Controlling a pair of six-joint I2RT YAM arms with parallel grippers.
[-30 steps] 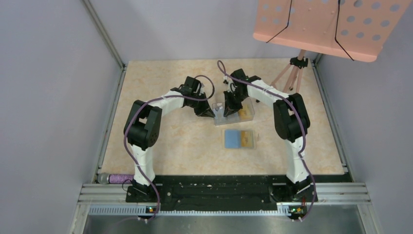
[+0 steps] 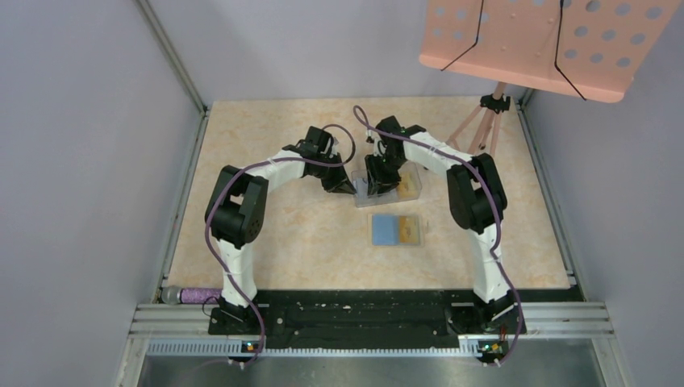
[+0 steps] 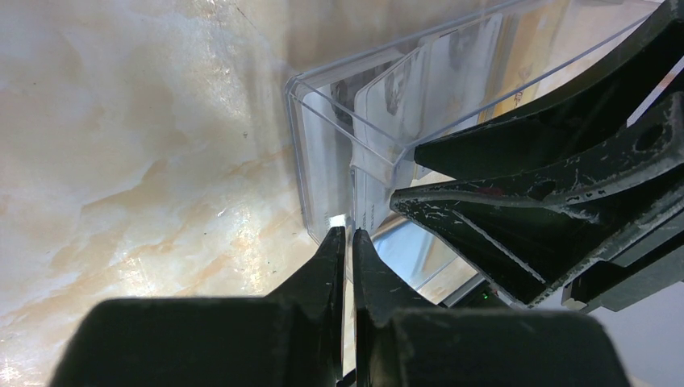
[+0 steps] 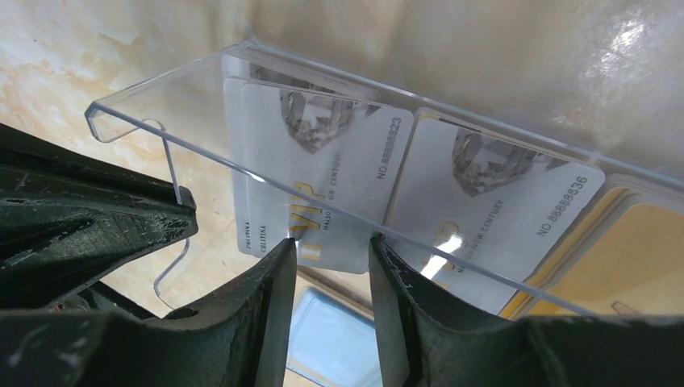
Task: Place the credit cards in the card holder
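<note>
The clear card holder (image 2: 410, 198) lies at the table's middle, with two stacks of silver-white cards (image 4: 343, 133) (image 4: 504, 193) and gold cards (image 4: 653, 254) inside. On the left stack, the upper card sits slightly offset from the one beneath. My left gripper is at the holder's left end, its fingers nearly together with the clear end wall between them. Over the left white stack stands my right gripper, fingers apart. The holder's front wall and the cards show between them, with nothing gripped. In the top view the right arm hides part of the holder.
In front of the holder lies a flat tray with a blue card (image 2: 385, 230) and a gold card (image 2: 409, 230). A pink tripod stand (image 2: 484, 125) is at the back right. Bare table extends on the left and front.
My right gripper has shifted a little to the left over the holder. The left arm and the holder stay where they were.
</note>
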